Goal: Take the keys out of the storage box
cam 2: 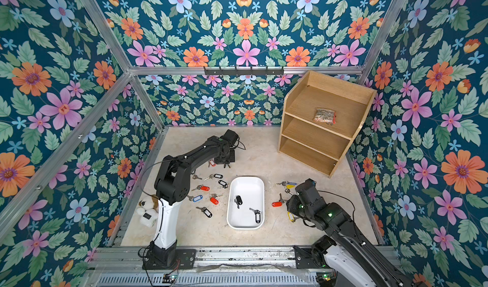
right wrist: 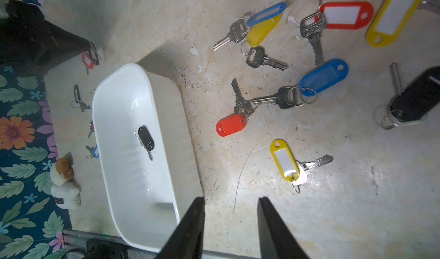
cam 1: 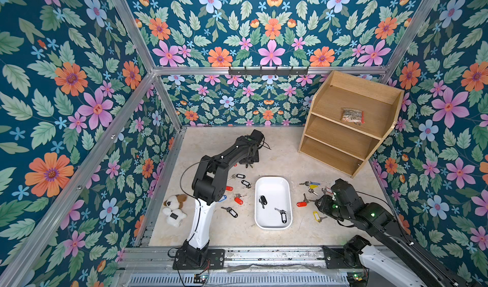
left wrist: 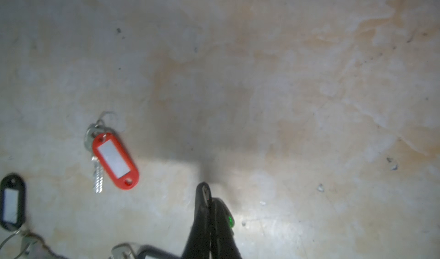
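The white storage box [cam 1: 273, 189] stands mid-table, holding a black key [cam 1: 262, 200] and, nearer the front, a key with a black tag [cam 1: 283, 216]. To the box's left and farther back hovers my left gripper, its fingers together and nothing visible between them. A red-tagged key [left wrist: 114, 161] lies on the table left of it. Over the table to the right of the box is my right gripper; its fingers stand apart, with only bare tabletop seen through the gap. A yellow-tagged key [right wrist: 285, 160] lies just beyond the right fingertips.
Several tagged keys lie either side of the box, among them another red-tagged key [right wrist: 231, 124] and a blue-tagged key [right wrist: 323, 77]. A wooden shelf [cam 1: 350, 106] with a small packet [cam 1: 352, 115] occupies the back right. At the left edge sits a plush toy [cam 1: 174, 213].
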